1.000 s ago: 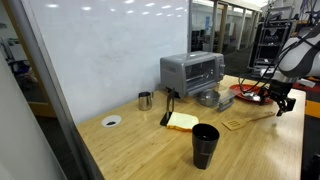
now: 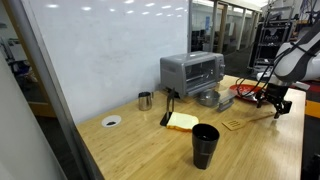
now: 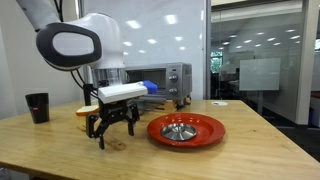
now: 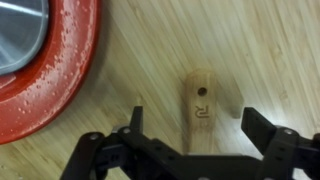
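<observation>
In the wrist view a flat wooden handle (image 4: 201, 110) with a small hole near its end lies on the table between my spread fingers, touching neither. My gripper is open above it, fingers wide apart. From exterior view 1, a slotted wooden spatula blade (image 2: 234, 124) rests on the table, with its handle running toward the gripper (image 2: 272, 105). Exterior view 2 has the gripper (image 3: 114, 138) low over the table, fingertips close to the surface.
A red plate (image 3: 210, 131) with a metal bowl (image 3: 178, 131) on it sits close beside the gripper. Farther off stand a toaster oven (image 2: 190, 72), a black cup (image 2: 204, 146), a metal mug (image 2: 145, 101) and a yellow-edged slice of bread. The right front of the table is clear.
The arm has shifted slightly left and lower in exterior view 1, over the handle end. The objects on the table look unmoved.
</observation>
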